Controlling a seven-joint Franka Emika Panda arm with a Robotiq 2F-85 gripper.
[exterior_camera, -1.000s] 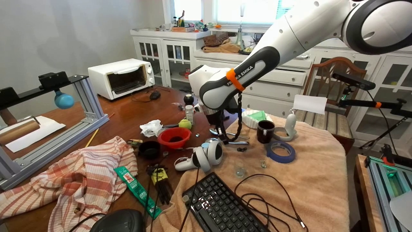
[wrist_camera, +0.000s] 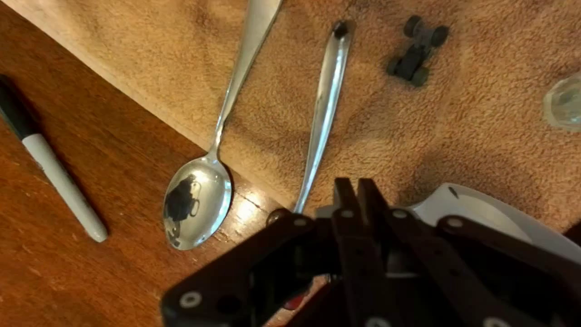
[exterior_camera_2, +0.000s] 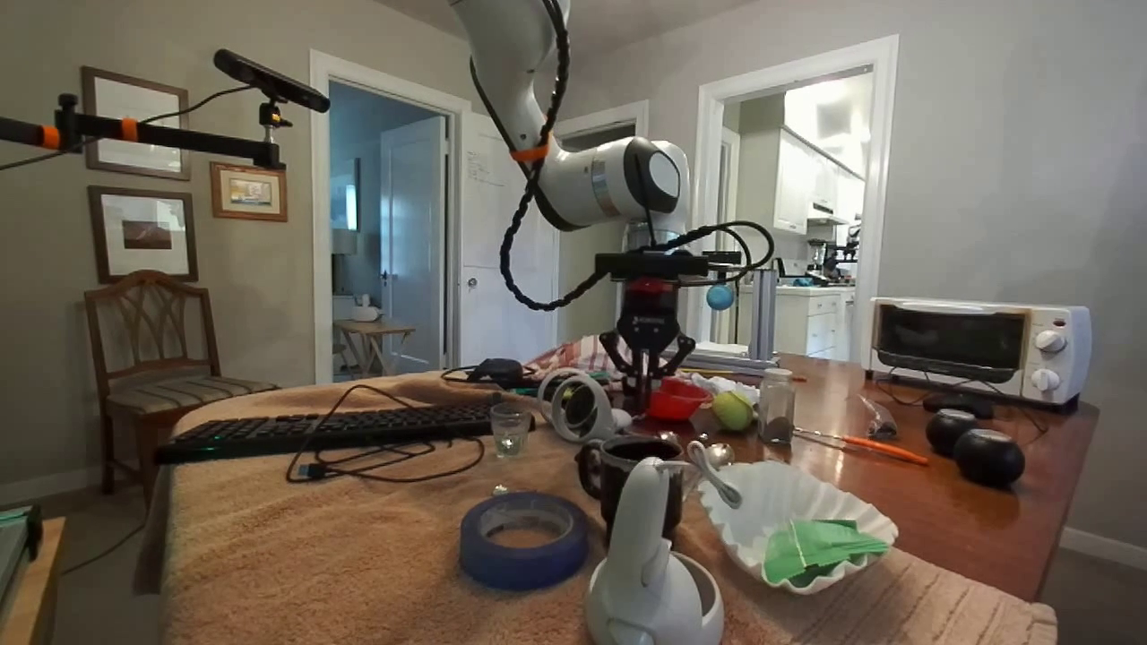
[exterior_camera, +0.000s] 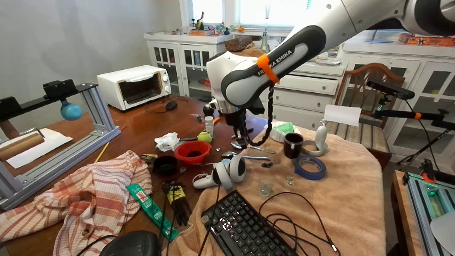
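Observation:
My gripper has its two fingers nearly together in the wrist view; nothing shows in the narrow gap between their tips. Below, a silver spoon (wrist_camera: 199, 201) lies with its bowl on the bare wood and its handle on the tan towel (wrist_camera: 479, 136). A second silver handle (wrist_camera: 325, 103) runs under the fingers, its far end hidden. White controllers (wrist_camera: 484, 212) are partly covered by the gripper. A dark toy car chassis (wrist_camera: 416, 52) rests on the towel. In exterior view 1 the gripper (exterior_camera: 243, 145) hangs over the spoons, close to the controllers.
A black mug (exterior_camera: 293, 145) and blue tape roll (exterior_camera: 310, 168) stand to the right, with a small glass (exterior_camera: 265, 189) nearer. A red bowl (exterior_camera: 192, 152) is left of the gripper. The keyboard (exterior_camera: 249, 228) and its cable fill the front. A marker (wrist_camera: 60, 169) lies on the wood.
The gripper has moved up and slightly left in exterior view 1, and the arm has shifted with it. More of the spoons shows now. The objects on the table appear unmoved.

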